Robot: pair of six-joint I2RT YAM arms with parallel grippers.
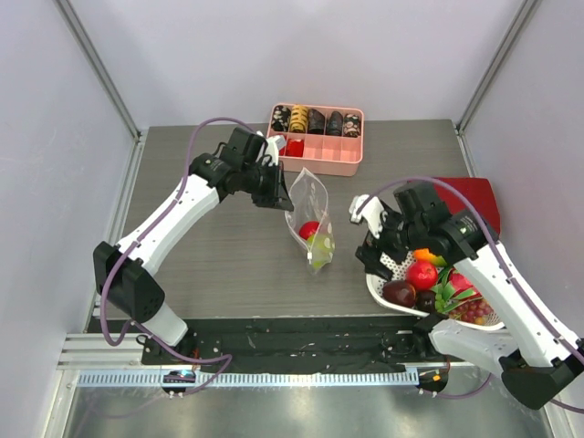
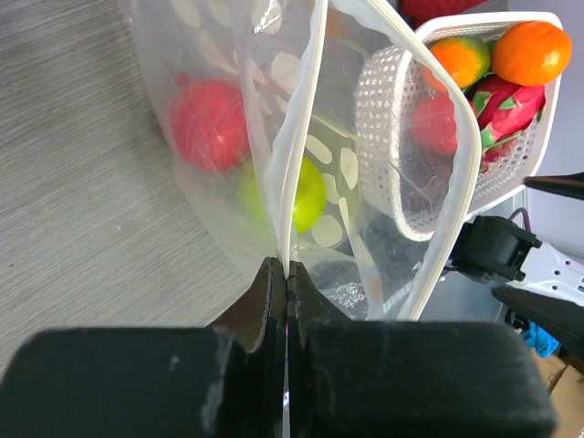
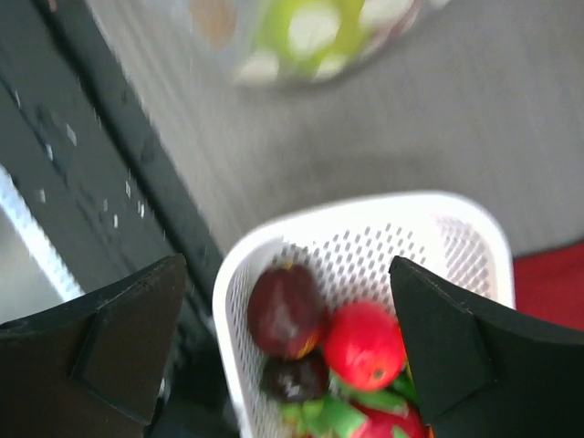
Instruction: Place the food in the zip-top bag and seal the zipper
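The clear zip bag (image 1: 308, 201) stands open in the middle of the table, a red fruit (image 2: 208, 126) and a yellow-green fruit (image 2: 308, 196) inside. My left gripper is shut on the bag's rim at its zipper edge. My right gripper (image 1: 370, 242) is open and empty over the white basket (image 3: 447, 228), which holds a dark purple fruit (image 3: 285, 308), a red fruit (image 3: 363, 342), an orange, dragon fruit and grapes.
A pink divided box (image 1: 330, 160) with rolled items stands at the back. A red cloth (image 1: 479, 196) lies behind the basket. The table's left part is clear.
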